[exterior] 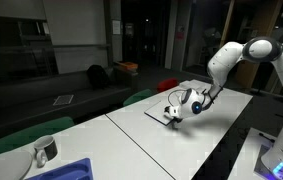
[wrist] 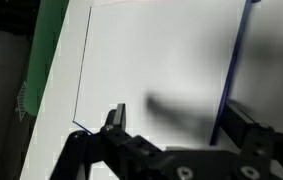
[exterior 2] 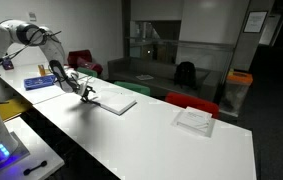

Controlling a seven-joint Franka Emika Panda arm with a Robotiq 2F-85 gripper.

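A flat white panel with a thin dark edge (wrist: 233,70) fills much of the wrist view. In exterior view 2, the white slab (exterior 2: 118,102) lies on the white table, just right of my gripper (exterior 2: 88,98). The fingers are down low at the slab's near end. In the wrist view, my gripper has its fingers wide apart, with the white surface showing between them. The dark edge runs down to the right finger; whether they touch, I cannot tell. Exterior view 1 shows the gripper (exterior: 170,114) small and close to the tabletop.
A blue tray (exterior: 63,172) and a grey mug (exterior: 45,149) stand at the table's left end in exterior view 1. A white square tray (exterior 2: 193,122) lies farther along the table in exterior view 2. The table's middle is clear; chairs stand behind it.
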